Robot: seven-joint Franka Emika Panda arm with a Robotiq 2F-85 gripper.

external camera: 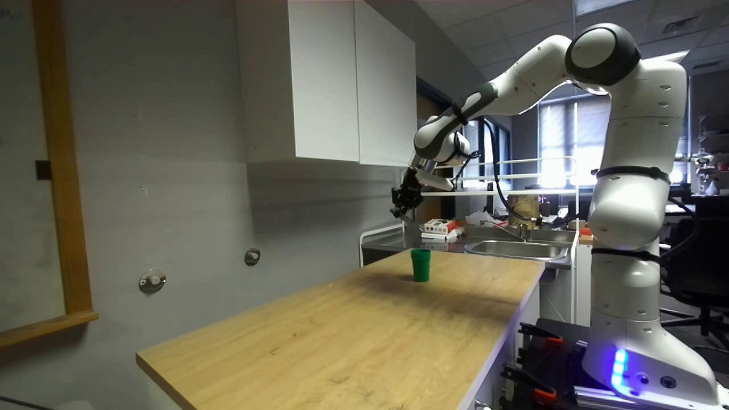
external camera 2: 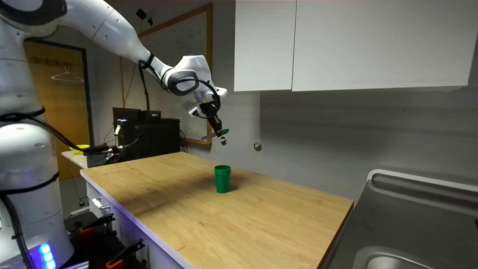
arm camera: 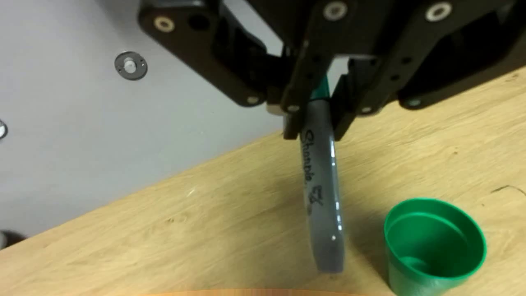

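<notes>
A grey Sharpie marker with a green end (arm camera: 323, 197) is pinched between the fingers of my gripper, its grey end pointing down and outward in the wrist view. Exterior view 2 shows the gripper (external camera 2: 219, 130) well above the table, the marker (external camera 2: 209, 136) lying nearly level in it. Upright and open at the top, a green cup (arm camera: 434, 241) stands on the wooden table; the part of it inside that shows is bare. In exterior view 1 the gripper (external camera: 408, 205) hangs above the cup (external camera: 421, 265) and a little left of it, clear of its rim.
The wooden tabletop (external camera: 355, 328) is otherwise clear. A grey wall runs along its far side, with white cabinets (external camera 2: 354, 45) overhead. Past one end are a metal sink (external camera: 516, 248) and small boxes (external camera: 438, 226).
</notes>
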